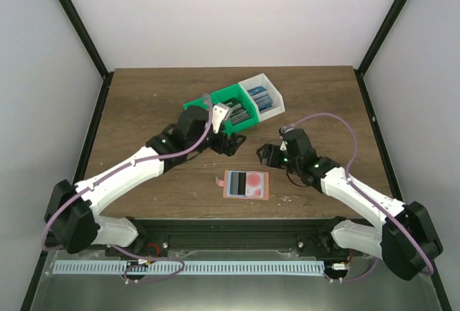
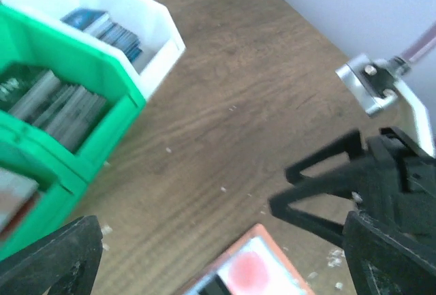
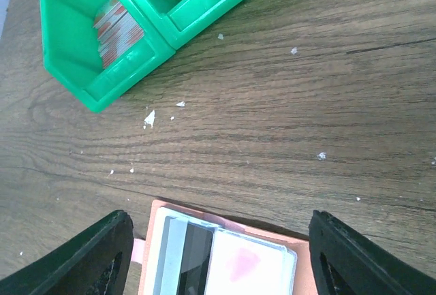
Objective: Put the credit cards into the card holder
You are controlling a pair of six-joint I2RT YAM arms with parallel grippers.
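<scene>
On the table near its front lies the card holder (image 1: 260,174), opened flat with a pinkish border. A dark card (image 3: 195,257) shows in it beside a white area with a pink blotch. More cards (image 2: 65,107) stand in the green box, and blue cards (image 2: 114,36) fill part of the white box. My left gripper (image 1: 237,144) is open and empty, just in front of the green box. Above and right of the card holder, my right gripper (image 1: 264,154) stands partly open with nothing between its fingers.
The green box (image 3: 112,97) has two compartments and adjoins the white box (image 1: 280,104) at the back. Bare wood lies between the boxes and the holder. In the left wrist view the right gripper's fingers reach close to the holder.
</scene>
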